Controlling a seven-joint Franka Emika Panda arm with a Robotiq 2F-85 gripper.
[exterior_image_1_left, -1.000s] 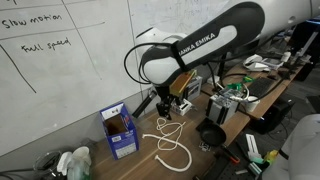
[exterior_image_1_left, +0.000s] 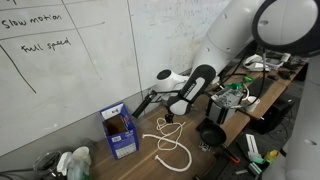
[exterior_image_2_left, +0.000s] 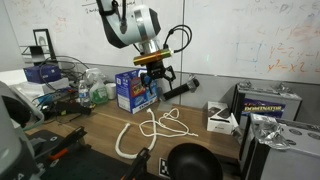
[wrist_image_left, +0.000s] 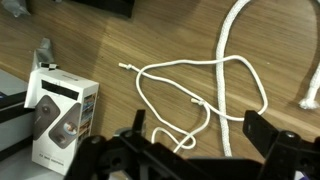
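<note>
A thin white rope (wrist_image_left: 190, 63) lies in loose loops on the wooden table, one loop crossing a thicker white rope (wrist_image_left: 221, 65). In exterior view 2 the thin rope (exterior_image_2_left: 172, 127) spreads over the middle of the table, with the thick rope (exterior_image_2_left: 122, 140) curving at its left. My gripper points down above the ropes, its fingers wide apart with nothing held between them. From exterior view 2, the gripper (exterior_image_2_left: 155, 80) is clearly raised off the table, in front of a blue box (exterior_image_2_left: 127, 90).
A black pan (exterior_image_2_left: 195, 160) sits at the front right of the table. Behind it stands a small white box (exterior_image_2_left: 220, 120). Metal-sided cases (exterior_image_2_left: 265, 105) fill the right side. A whiteboard (exterior_image_1_left: 70, 75) backs the table.
My arm has come down towards the table, bringing the gripper lower over the ropes. The ropes and the boxes look unmoved.
</note>
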